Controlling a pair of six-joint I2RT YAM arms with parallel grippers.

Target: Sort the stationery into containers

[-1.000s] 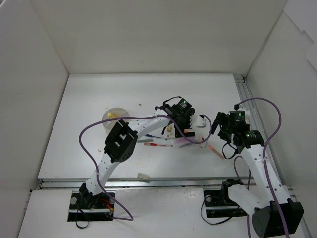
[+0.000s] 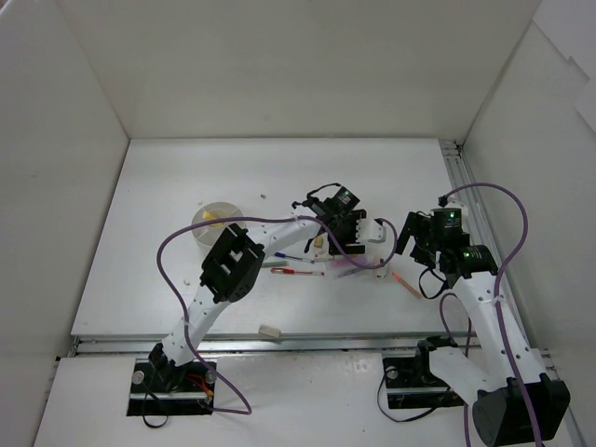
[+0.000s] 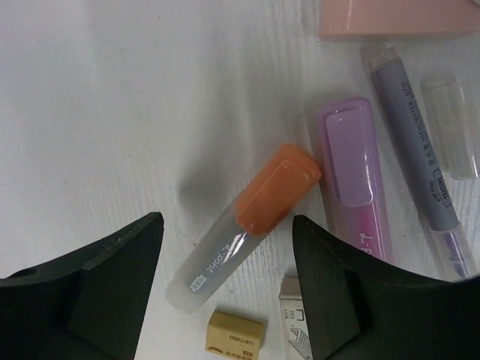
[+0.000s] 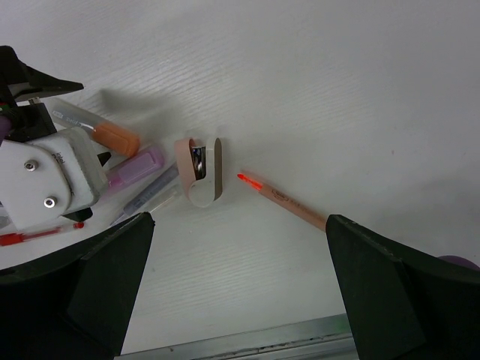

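Observation:
My left gripper is part open, its fingertips either side of an orange-capped highlighter (image 3: 274, 187) on the white table. Beside it in the left wrist view lie a purple highlighter (image 3: 349, 157), a grey pen (image 3: 412, 135), a pink object (image 3: 390, 16) and small boxes (image 3: 234, 334). My right gripper stands open at the right of the table, with an orange pen (image 4: 289, 202) and a pink-and-white stapler-like object (image 4: 187, 165) in its wrist view. A clear round container (image 2: 216, 237) holding something yellow stands at the left.
Red (image 2: 293, 272) and blue pens lie among the cluster in the middle. A small pale block (image 2: 269, 331) is at the front edge. The back and far left of the table (image 2: 158, 186) are clear, enclosed by white walls.
In the top view, my left gripper has shifted very slightly over the cluster. The right arm has not moved visibly.

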